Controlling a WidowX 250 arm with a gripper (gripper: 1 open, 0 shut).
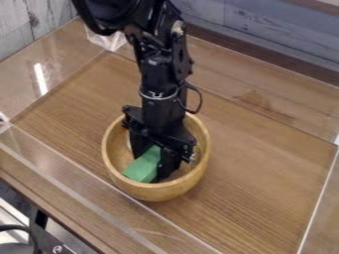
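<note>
A round wooden bowl (184, 184) stands near the front of the wooden table (259, 198). My black arm reaches down from the top, and the gripper (154, 159) is low inside the bowl. A green object (141, 170) lies in the bowl at the gripper, partly covered by it. The fingers are dark and overlap one another, so I cannot see clearly how they stand on it.
A clear plastic container (103, 32) sits at the back left. The table is bare to the right and left of the bowl. Pale walls border the back and left.
</note>
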